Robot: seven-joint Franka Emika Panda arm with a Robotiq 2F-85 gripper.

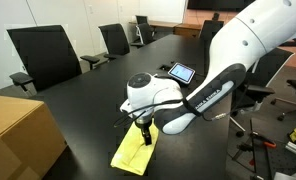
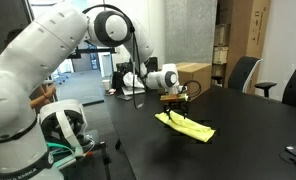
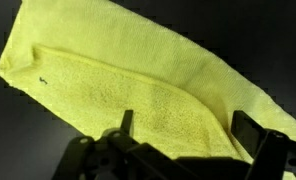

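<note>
A yellow cloth [image 1: 133, 152] lies spread on the dark table, with a fold running along it. Directly above it, and close to it, is my gripper, pointing down with its fingers apart. In the wrist view the cloth [image 3: 138, 90] fills the space beyond and between the fingers, and a folded edge runs across its middle. The second exterior view shows the cloth [image 2: 191, 127] lying flat under the gripper [image 2: 175, 113]. Whether the fingertips touch the fabric I cannot tell.
A cardboard box [image 1: 26, 140] stands at the table's left. A tablet [image 1: 181, 73] lies far back on the table [image 1: 83, 105]. Office chairs [image 1: 45, 55] line the far edge. The table around the cloth is clear.
</note>
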